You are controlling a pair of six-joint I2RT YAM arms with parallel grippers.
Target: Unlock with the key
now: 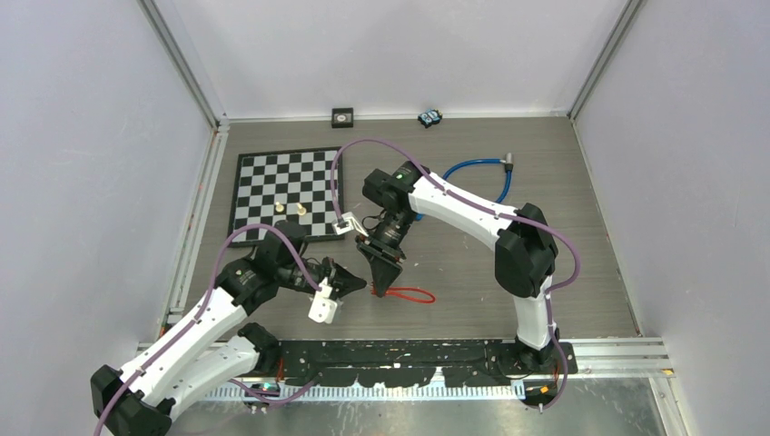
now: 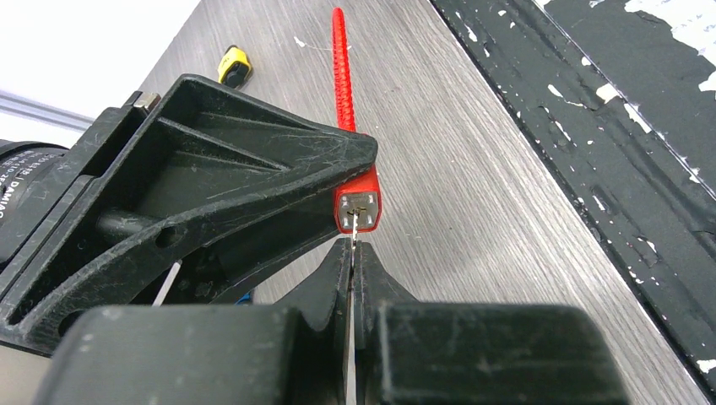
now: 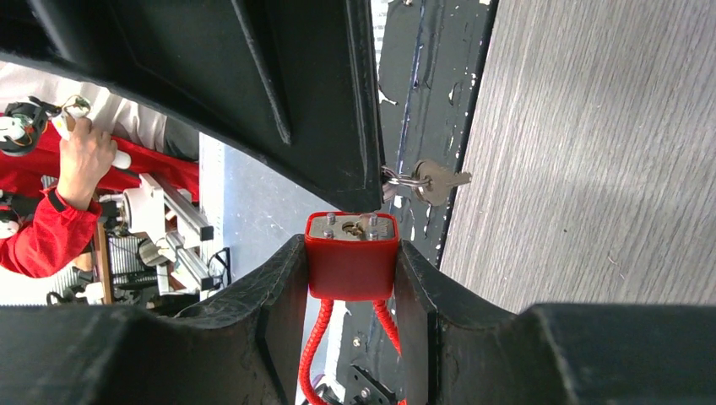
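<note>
A red padlock (image 3: 351, 268) with a long red shackle is gripped between the fingers of my right gripper (image 1: 380, 292); its metal face with the keyhole points toward my left gripper (image 1: 363, 284). In the left wrist view the left fingers (image 2: 325, 277) are closed together on a thin silver key (image 2: 355, 226). The key's blade lines up with the keyhole of the padlock (image 2: 358, 210). Whether its tip is inside cannot be told. A ring with spare keys (image 3: 436, 180) dangles beside the left fingertip in the right wrist view. Both grippers are close together above the table.
A chessboard (image 1: 257, 188) with small pieces lies at the left. A blue cable-like loop (image 1: 477, 163) rests behind the right arm. Two small items, a dark box (image 1: 342, 117) and a blue one (image 1: 429, 117), sit by the back wall. The right side of the table is clear except for the blue loop.
</note>
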